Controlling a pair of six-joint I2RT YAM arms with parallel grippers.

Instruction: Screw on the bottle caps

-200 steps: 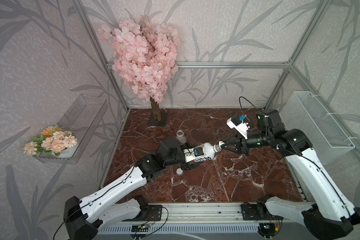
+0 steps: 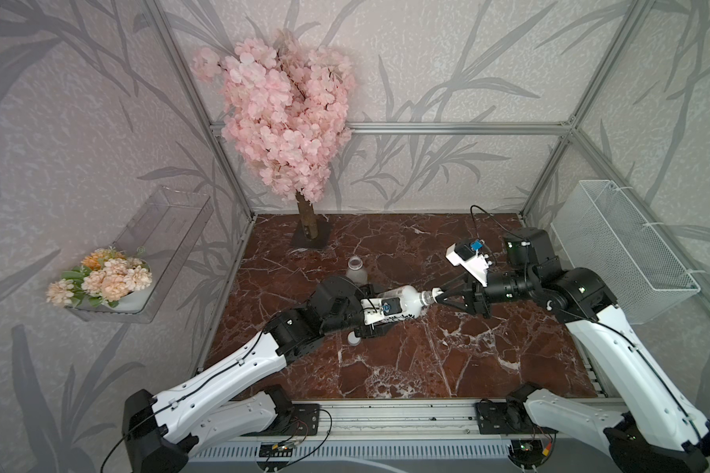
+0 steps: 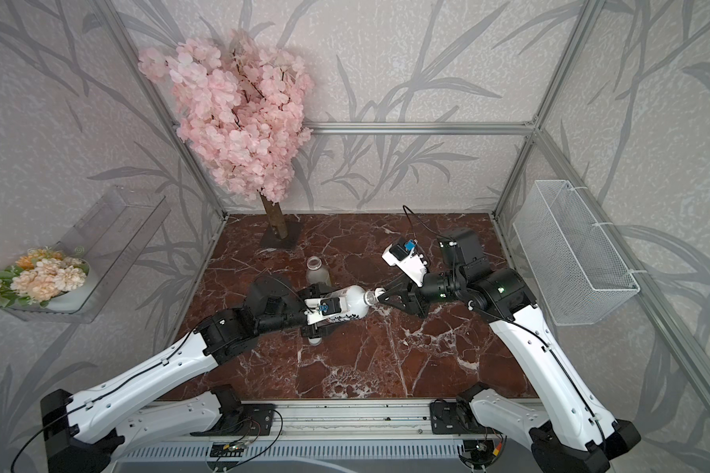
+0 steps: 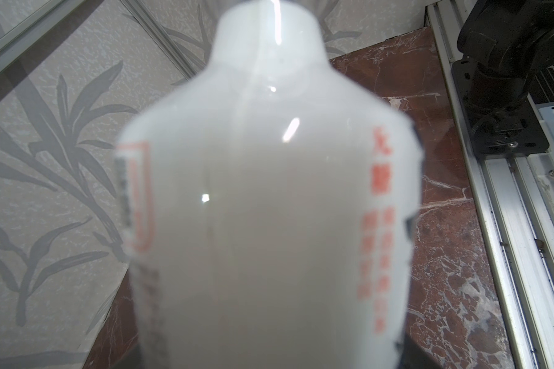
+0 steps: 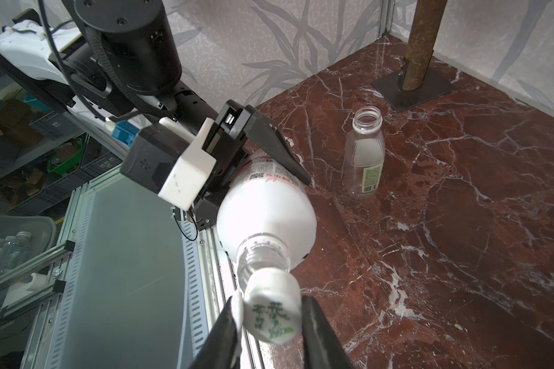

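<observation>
Held off the table, a white bottle lies nearly level with its neck pointing right; my left gripper is shut around its body. Its printed side fills the left wrist view. My right gripper is shut on a white cap, which sits at the bottle's clear neck. Cap and neck look close to in line, but whether the threads have caught cannot be told. An uncapped clear bottle stands on the table behind. A white round piece, likely another cap, lies near the left gripper.
The pink blossom tree stands at the back left. A clear bin with flowers hangs on the left wall, a white wire basket on the right. The right half of the marble table is bare.
The right gripper has brought the cap slightly down, and it now sits closer in line with the neck. The left arm has shifted only slightly.
</observation>
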